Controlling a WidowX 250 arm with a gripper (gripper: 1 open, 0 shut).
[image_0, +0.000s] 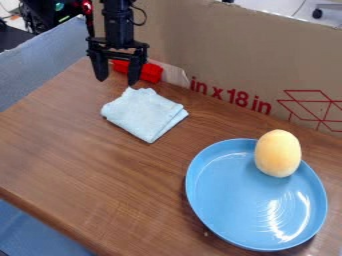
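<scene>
My black gripper (116, 72) hangs at the top left, just behind and above a folded pale blue cloth (143, 113) on the wooden table. Its two fingers point down and stand apart, with nothing visible between them. A red object (146, 71) lies behind the gripper against the cardboard, partly hidden by it. On the right, a yellow egg-shaped object (278, 152) rests on a blue plate (221, 205).
A cardboard wall (241, 75) runs along the back of the table (80, 160). A grey-blue padded edge (40, 65) borders the left. The middle and front-left of the tabletop are clear.
</scene>
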